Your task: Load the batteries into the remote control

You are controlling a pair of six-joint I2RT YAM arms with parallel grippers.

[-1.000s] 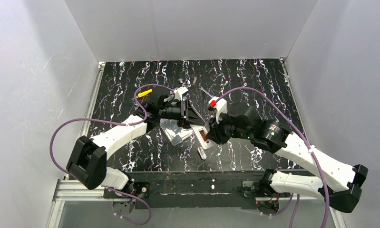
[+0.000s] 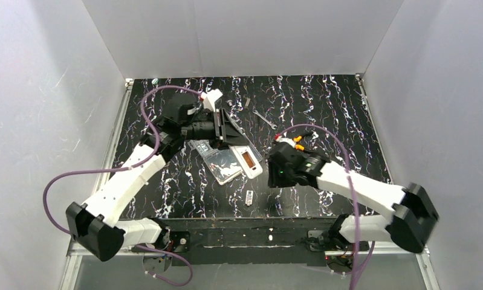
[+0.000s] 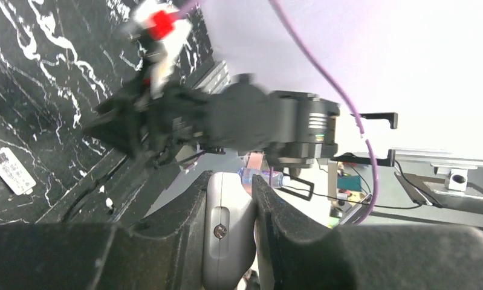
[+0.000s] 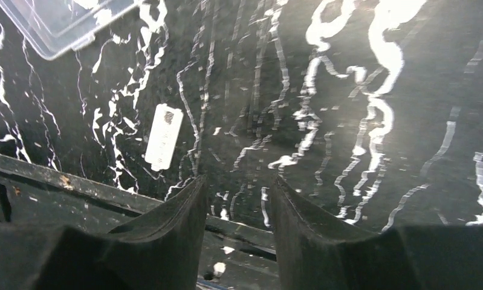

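Note:
My left gripper (image 2: 231,142) is shut on the white remote control (image 2: 254,170), held tilted above the table. A brownish-red battery compartment shows on the remote's upward side; I cannot tell whether a battery sits in it. In the left wrist view the remote's rounded end (image 3: 222,241) stands between the fingers. A small white plate (image 2: 249,197), apparently the battery cover, lies on the table near the front edge, with printed marks on its face. Right of the remote, my right gripper stands part open with only tabletop showing between its fingers. No loose battery is clearly visible.
A clear plastic case (image 2: 222,171) lies partly beneath the left arm. Behind the right gripper are orange-handled tools (image 2: 299,147), and a wrench (image 2: 265,119) lies farther back. Bare marble tabletop (image 4: 347,121) surrounds the right fingers.
My right gripper has come away from the remote, down toward the table. The left gripper has moved left and back with the remote. The white plate now lies slightly farther left and straighter.

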